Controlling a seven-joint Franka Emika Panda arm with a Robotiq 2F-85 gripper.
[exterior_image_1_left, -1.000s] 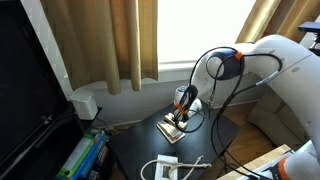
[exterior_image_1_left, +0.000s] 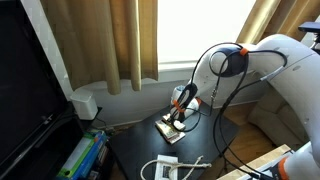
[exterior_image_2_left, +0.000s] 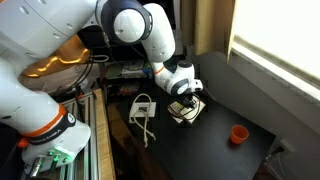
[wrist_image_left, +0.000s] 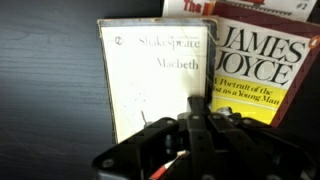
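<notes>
A pale Shakespeare Macbeth book (wrist_image_left: 155, 85) lies in the middle of the wrist view, overlapping a James Joyce book (wrist_image_left: 262, 65) on its right. At the Macbeth book's right edge, low in that view, is my gripper, its fingers close together and shut. Nothing shows clearly between them; whether they touch the cover edge is hard to tell. Both exterior views place the gripper low over the books (exterior_image_2_left: 187, 112) on the dark table, where the arm hides part of them.
An orange cup (exterior_image_2_left: 239, 134) stands apart on the dark table, with bare table around it. A white block with a cable (exterior_image_2_left: 143, 106) lies on the other side of the books from the cup. Several more books (exterior_image_1_left: 82, 160) are stacked at the left in exterior view 1.
In exterior view 1 the gripper has shifted slightly left over the books. The books look to lie in the same place.
</notes>
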